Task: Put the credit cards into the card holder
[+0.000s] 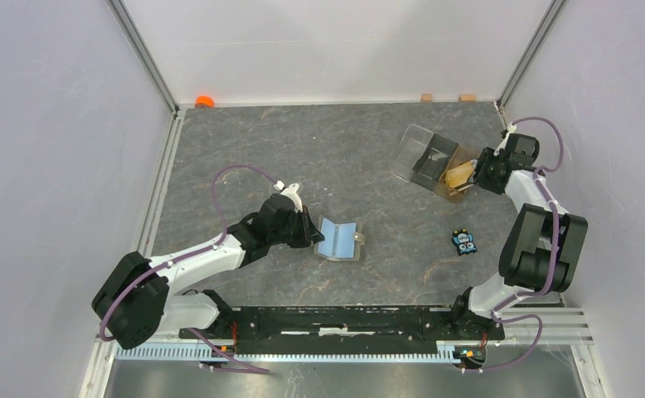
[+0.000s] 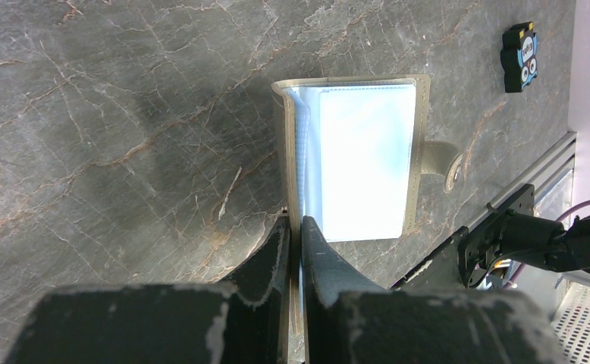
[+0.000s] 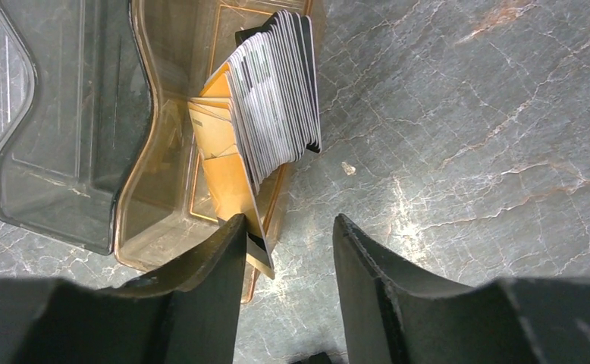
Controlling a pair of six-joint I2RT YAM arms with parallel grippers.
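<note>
The card holder, with clear bluish sleeves, lies spread on the table. My left gripper is shut on its left cover edge. In the right wrist view, a fanned stack of credit cards leans in a transparent amber bin, with a yellow card at its near side. My right gripper stands open over the bin's edge. Its left fingertip is at the lower end of the yellow card, and whether it touches cannot be told. The yellow card's lower end lies between its fingers.
The amber bin adjoins a grey bin and a clear one. A black and blue owl-shaped object lies on the table below the bins. Near the table's middle is the card holder.
</note>
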